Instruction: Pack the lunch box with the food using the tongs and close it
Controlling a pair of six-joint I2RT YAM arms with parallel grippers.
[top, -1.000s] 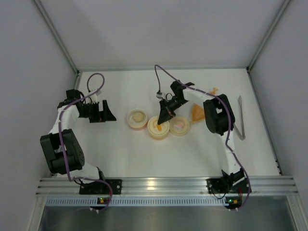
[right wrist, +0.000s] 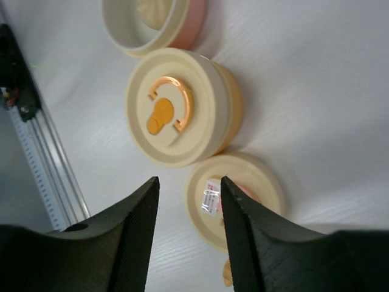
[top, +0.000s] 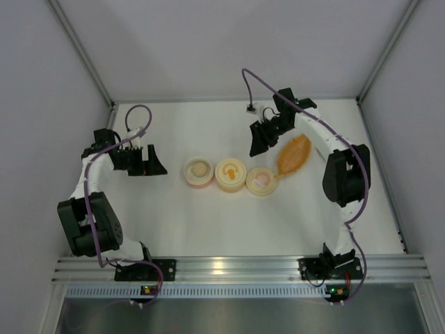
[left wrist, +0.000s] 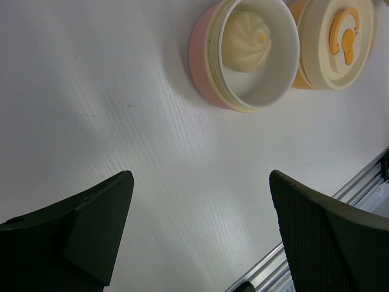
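The pink lunch box bowl sits uncovered in mid-table, a pale bun inside it. Beside it stands the yellow container, topped by a cream lid with an orange handle. Another cream lid, with a pink part and a white label, lies to the right of that container. My right gripper is behind and right of the yellow container, its fingers apart and nothing between them. Well left of the pink bowl, my left gripper stands open and empty.
An orange leaf-shaped plate lies at the right, partly under the right arm. Only a sliver of the metal tongs shows past that arm. The front and back left of the table are clear.
My right gripper has left the lid on the yellow container, moving back and to the right. The container sits slightly farther back than about a second ago. My left arm is unmoved.
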